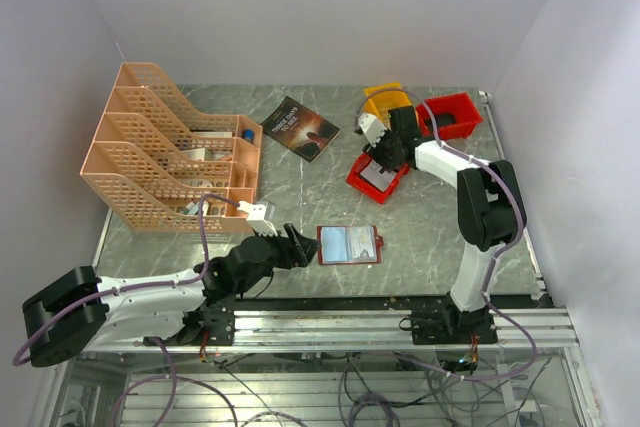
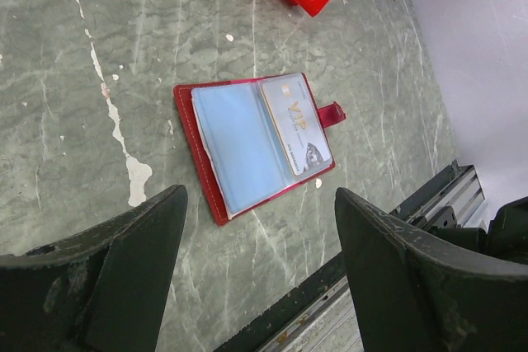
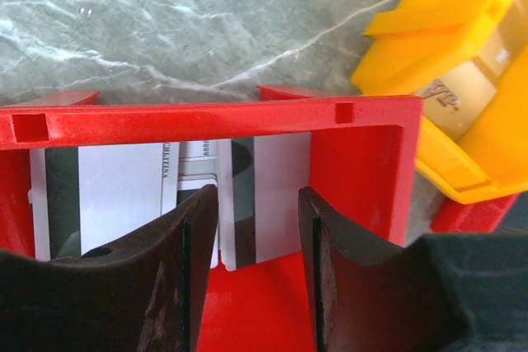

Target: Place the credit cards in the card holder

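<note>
The card holder (image 2: 235, 146) lies open near the table's front, with a VIP card (image 2: 295, 125) in its right side. My left gripper (image 1: 305, 247) hangs left of it, its fingers apart with nothing visible between them. My right gripper is down at the middle red bin (image 3: 404, 162), its fingertips around a grey card stack (image 3: 280, 171) standing among other white cards (image 3: 120, 187) in that bin. Whether the fingers touch that stack is hard to tell.
A yellow bin (image 1: 380, 93) and another red bin (image 1: 460, 107) stand at the back right. A booklet (image 1: 300, 128) lies at the back centre, and a peach organizer (image 1: 130, 197) fills the left. The table between booklet and card holder is clear.
</note>
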